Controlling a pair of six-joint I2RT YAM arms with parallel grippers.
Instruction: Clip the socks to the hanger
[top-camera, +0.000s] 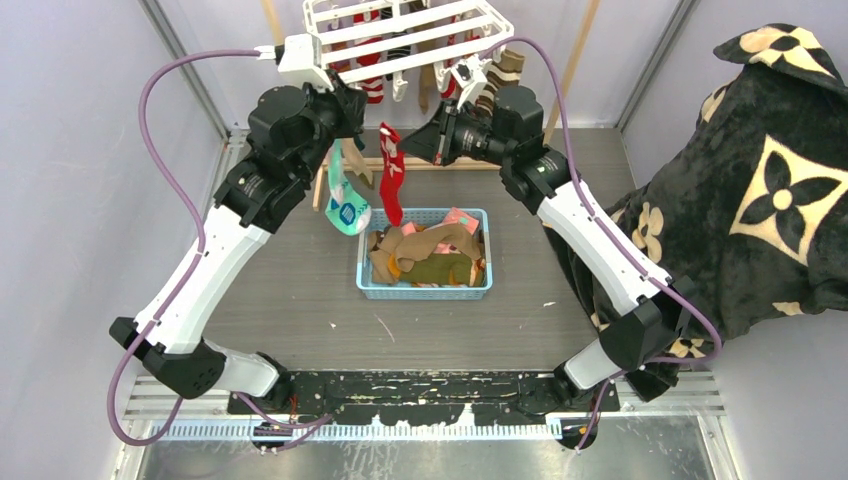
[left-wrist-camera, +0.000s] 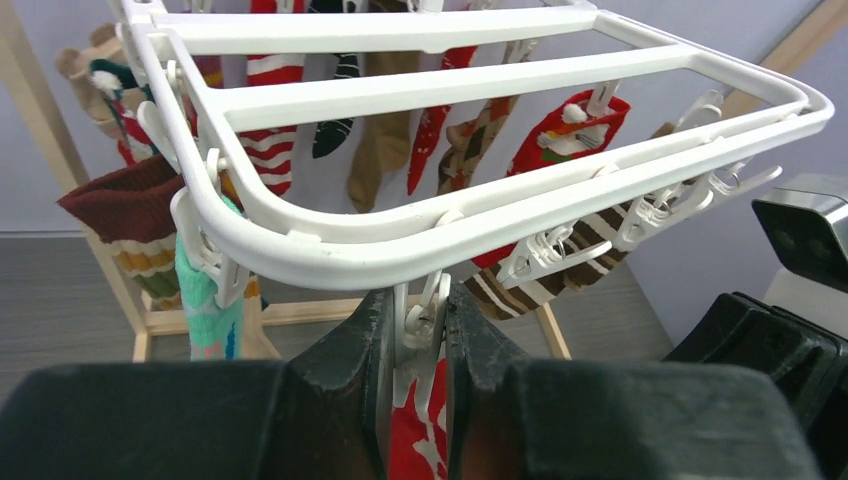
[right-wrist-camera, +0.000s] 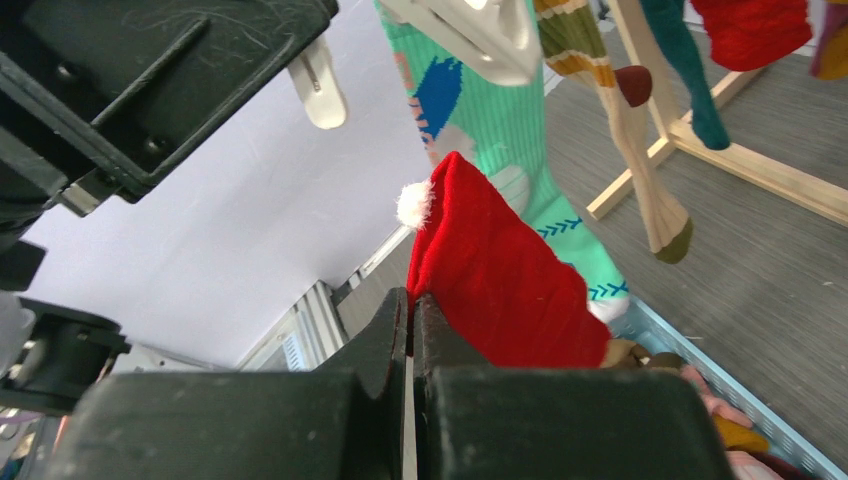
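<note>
The white hanger (top-camera: 410, 30) carries hanging socks and several clips. My left gripper is shut on one white clip (left-wrist-camera: 418, 325) under the front rail. My right gripper is shut on the red sock (right-wrist-camera: 500, 270) with a white pompom, which hangs below the hanger in the top view (top-camera: 391, 170). The part of that sock behind the clip shows red in the left wrist view. A mint sock (top-camera: 345, 205) hangs beside it, to the left.
A blue basket (top-camera: 424, 292) of socks stands on the floor below. Wooden stand bars (right-wrist-camera: 760, 170) lie behind. A dark patterned blanket (top-camera: 740, 180) covers the right side.
</note>
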